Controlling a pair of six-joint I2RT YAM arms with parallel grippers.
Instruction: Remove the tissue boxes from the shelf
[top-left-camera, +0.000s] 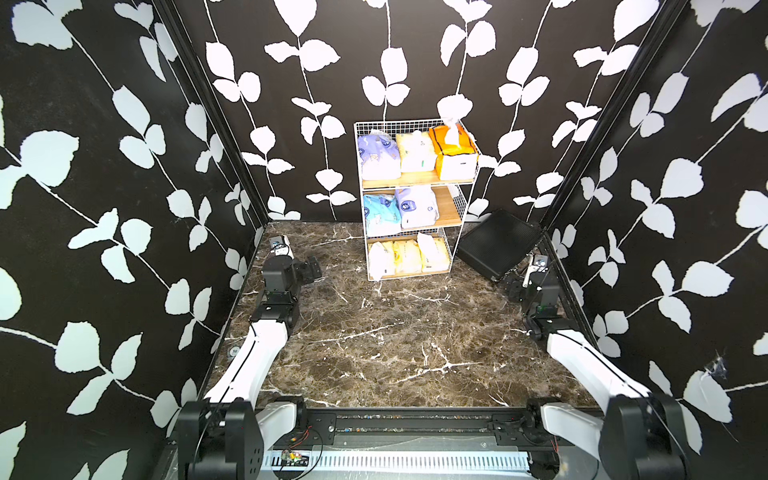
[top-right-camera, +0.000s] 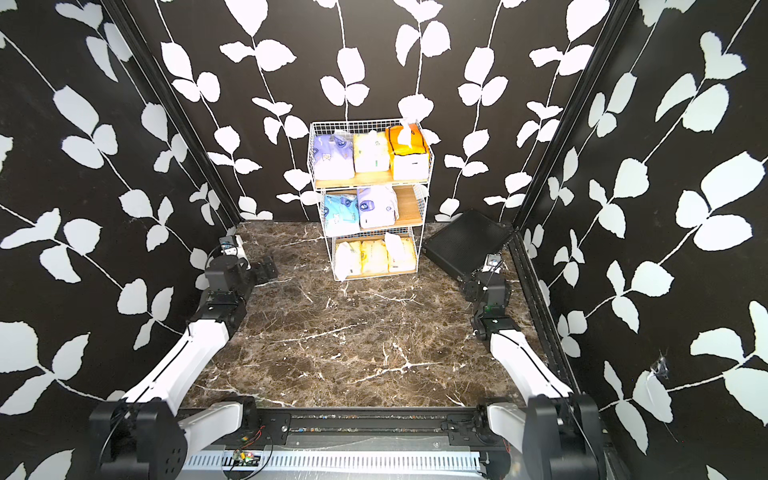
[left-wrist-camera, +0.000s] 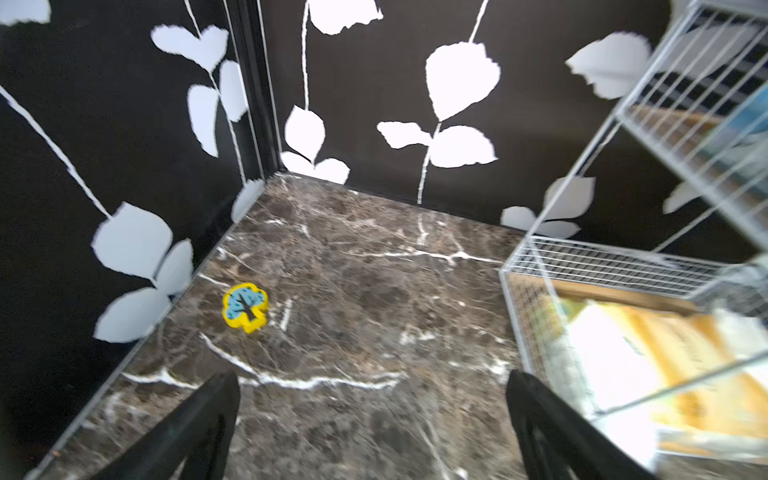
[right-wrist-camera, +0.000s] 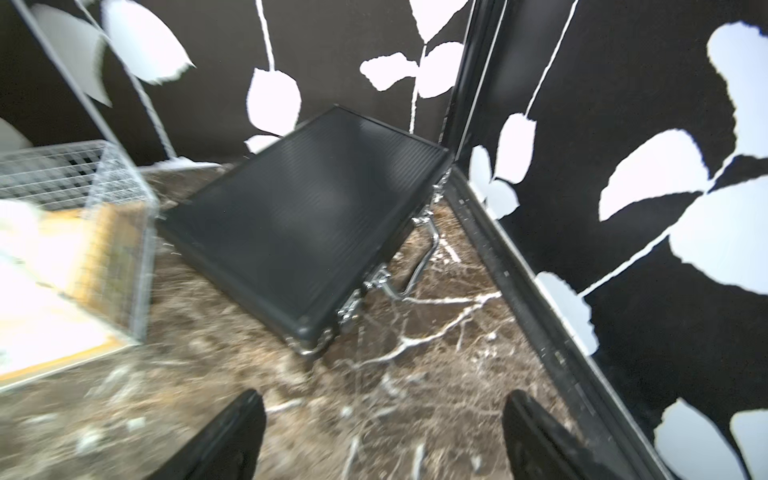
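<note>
A white wire shelf (top-left-camera: 359, 160) with three tiers stands by the back wall. On its top tier, at the right, sits an orange-and-white tissue box (top-left-camera: 457, 166) with tissue sticking up; a purple pack (top-left-camera: 379, 160) and a pale yellow pack (top-left-camera: 416, 152) share that tier. A blue pack (top-left-camera: 381, 213) and a pale purple pack (top-left-camera: 417, 206) stand on the middle tier, several yellow packs (top-left-camera: 407, 257) on the bottom. My left gripper is open and empty, left of the shelf. Over the table's right side, my right gripper also holds nothing, its fingers apart.
A black case (right-wrist-camera: 312, 216) lies between the shelf and the right wall. A small yellow-and-blue tree-shaped piece (left-wrist-camera: 245, 306) lies on the table near the left wall. The marble table (top-left-camera: 384, 344) is clear in front of the shelf.
</note>
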